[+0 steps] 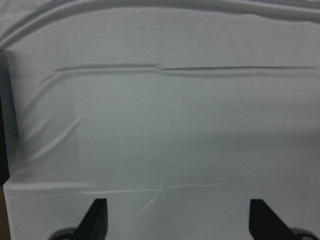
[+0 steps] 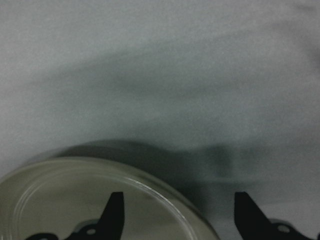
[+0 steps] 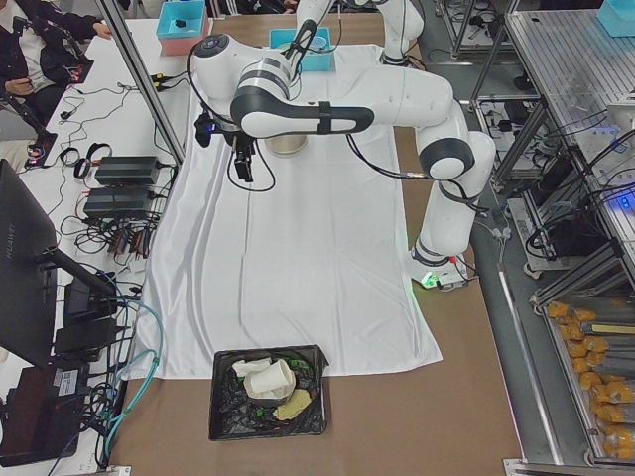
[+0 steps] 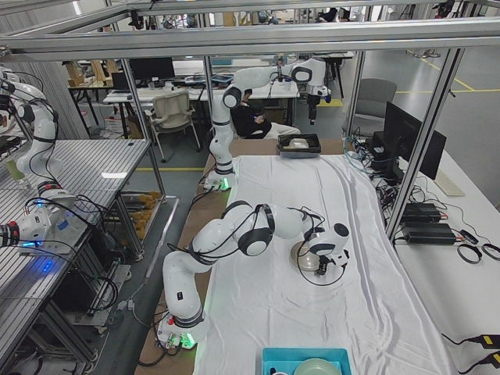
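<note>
A pale round dish (image 2: pixel 75 200) rests on the white cloth (image 4: pixel 305 195), seen in the right camera view under the near arm and partly hidden in the left camera view. In the right wrist view my right gripper is open just above the dish's rim, one finger over the dish and the other over the cloth. My left gripper hangs open over bare, creased cloth at the other end of the table, with nothing between its fingers.
A black bin (image 3: pixel 228 397) with white and yellow items stands at one table end, a blue container (image 4: pixel 273 359) with dishes at the other. Monitors and cables line the side table. Most of the cloth is clear.
</note>
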